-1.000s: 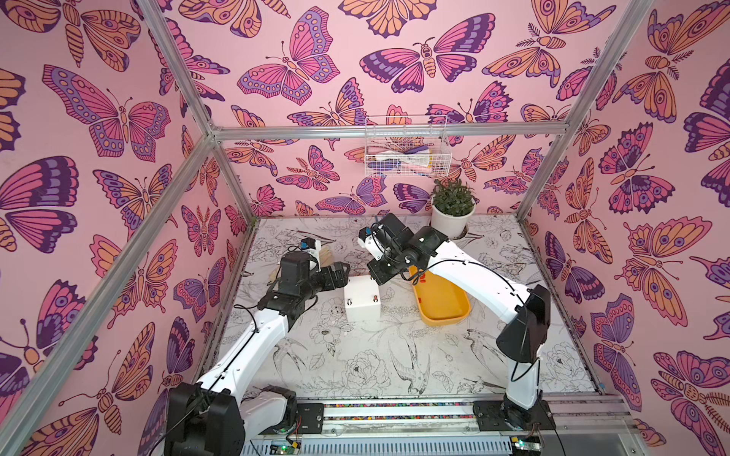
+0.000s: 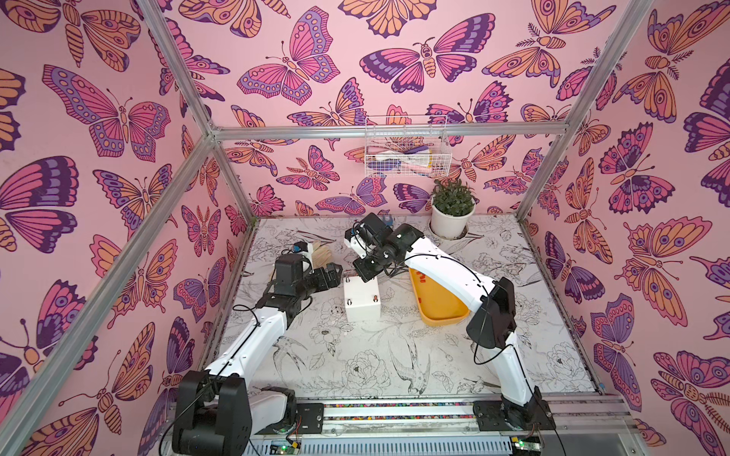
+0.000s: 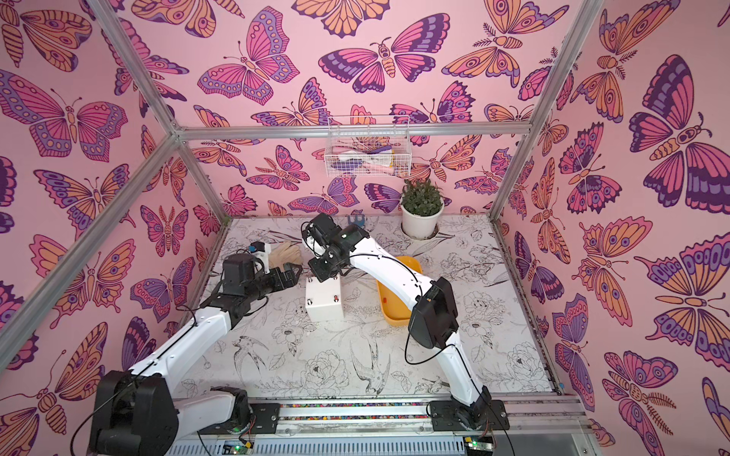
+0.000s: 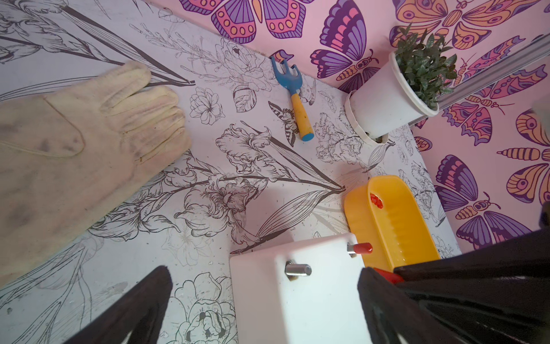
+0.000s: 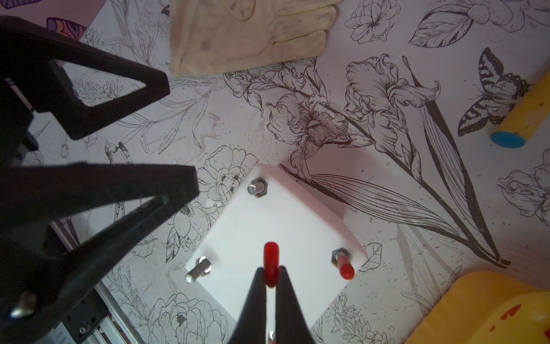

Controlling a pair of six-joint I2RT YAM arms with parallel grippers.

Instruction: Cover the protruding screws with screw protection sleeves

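A white block point(image 2: 362, 304) with protruding screws stands mid-table. In the right wrist view, a bare screw point(image 5: 256, 186) is at its upper corner, another bare screw point(image 5: 194, 272) at the left corner, and a red-sleeved screw point(image 5: 345, 263) at the right corner; the near corner is mostly hidden. My right gripper hangs over the block, shut on a red sleeve point(image 5: 271, 255). My left gripper point(image 2: 330, 275) stands open just left of the block, nothing between its fingers; in the right wrist view its black fingers reach over the table beside the block.
A yellow tray point(image 2: 445, 311) with red sleeves lies right of the block. A beige glove point(image 4: 74, 160) lies at back left, a small garden fork point(image 4: 300, 114) behind the block, a potted plant point(image 2: 452, 205) at back right. The front table is clear.
My right gripper, holding the sleeve, has moved left over the block. My left gripper has shifted slightly left, away from the block.
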